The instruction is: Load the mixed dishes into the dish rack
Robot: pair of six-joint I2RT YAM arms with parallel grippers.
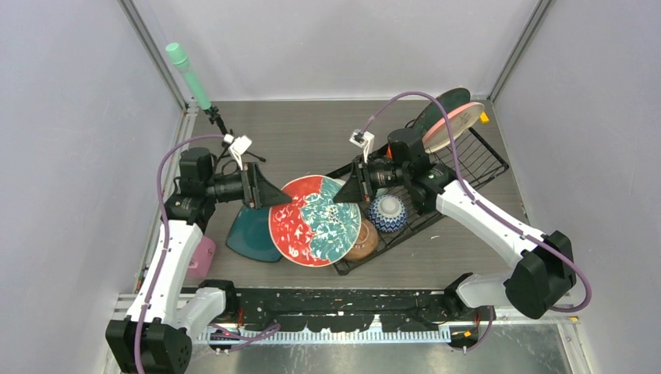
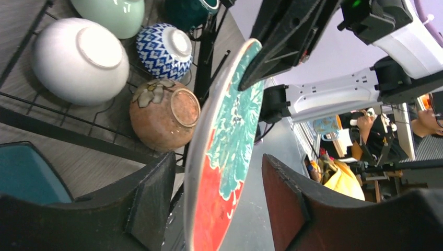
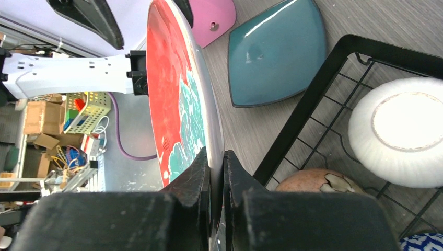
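A red and teal patterned plate (image 1: 312, 222) (image 2: 219, 172) (image 3: 177, 115) is held up on edge above the front-left of the dish rack (image 1: 487, 171). My right gripper (image 1: 343, 195) is shut on its rim. My left gripper (image 1: 277, 196) is open at the opposite side, its fingers either side of the rim with gaps visible in the left wrist view. The rack holds a brown bowl (image 2: 159, 117), a white bowl (image 2: 78, 63), a blue-white bowl (image 1: 387, 214), and a green plate and pink plate (image 1: 460, 121) at the back.
A teal square dish (image 1: 245, 238) (image 3: 277, 52) lies left of the rack, with a pink item (image 1: 201, 257) beyond it. A tripod with a green tube (image 1: 191, 78) stands at the back left. Walls enclose both sides and the back.
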